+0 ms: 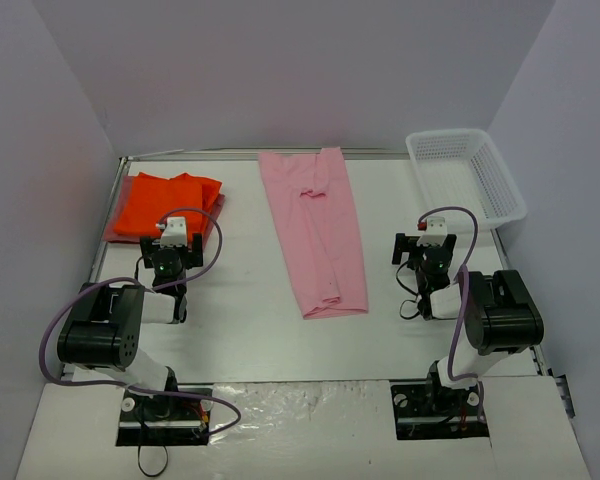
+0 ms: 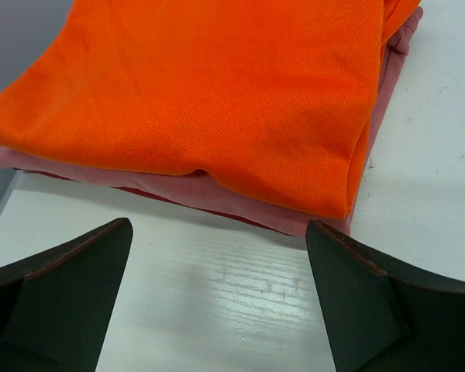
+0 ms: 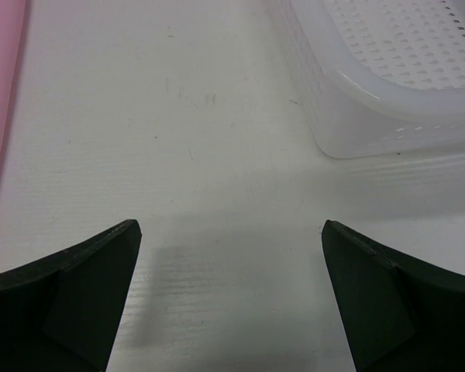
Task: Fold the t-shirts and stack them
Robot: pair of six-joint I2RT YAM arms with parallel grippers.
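Note:
A pink T-shirt [image 1: 320, 240] lies long and narrow in the middle of the table, its sides folded inward. At the back left is a stack with an orange shirt [image 2: 194, 85] on top of pinkish folded cloth [image 2: 178, 186]. My left gripper is open just in front of that stack, nothing between its fingers. My right gripper is open over bare table, right of the pink shirt and in front of the basket, also empty.
A white perforated basket [image 1: 510, 208] stands at the back right. The table [image 1: 250, 340] is bare in front and between the stack and pink shirt. Walls border the left, back and right.

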